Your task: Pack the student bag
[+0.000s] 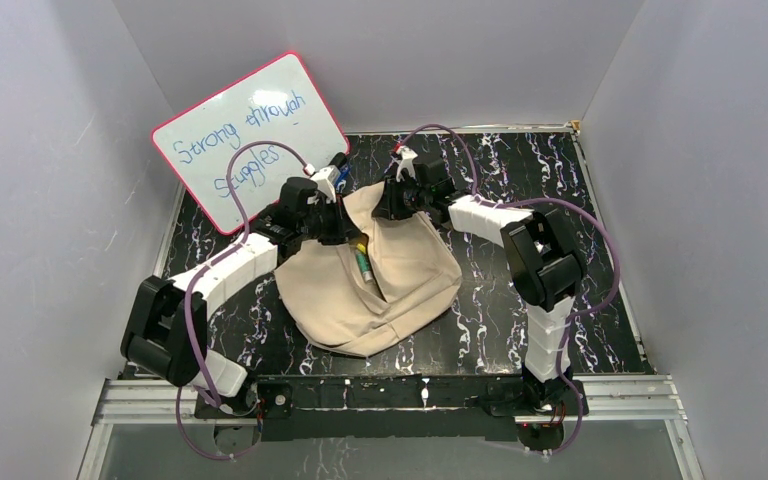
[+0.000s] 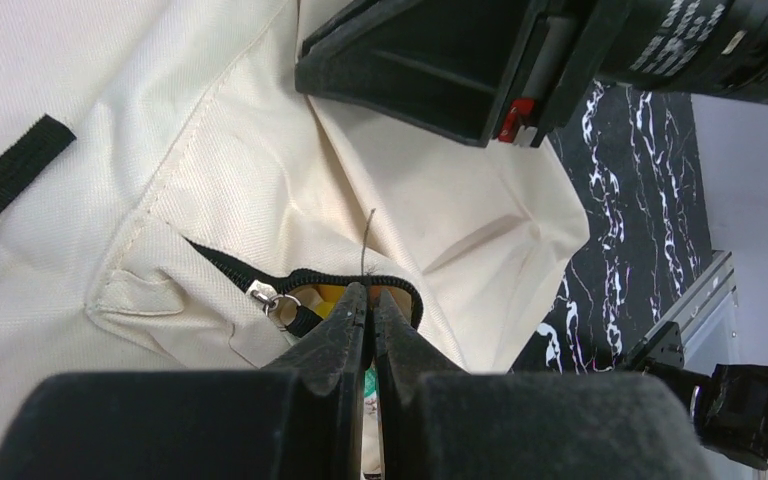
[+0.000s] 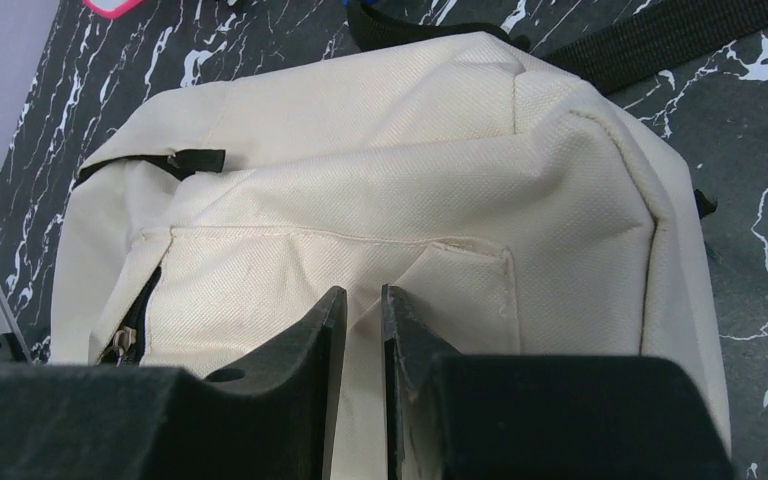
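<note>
The cream cloth bag (image 1: 410, 275) lies on the dark marbled table, its zip part open. Through the gap a green item (image 1: 364, 262) and something yellow (image 2: 330, 298) show inside. My left gripper is shut at the opening. A black pull tab (image 2: 303, 321) runs from the metal zip slider (image 2: 264, 295) towards its fingers; whether they pinch the tab is hidden. Over the far part of the bag, my right gripper has its fingers slightly apart, with only bag cloth visible beyond the narrow gap.
Behind on the left leans a whiteboard (image 1: 260, 130) with blue writing. Black straps (image 3: 675, 45) lie past the bag's edge. Bare table (image 1: 495, 310) is free to the right of the bag.
</note>
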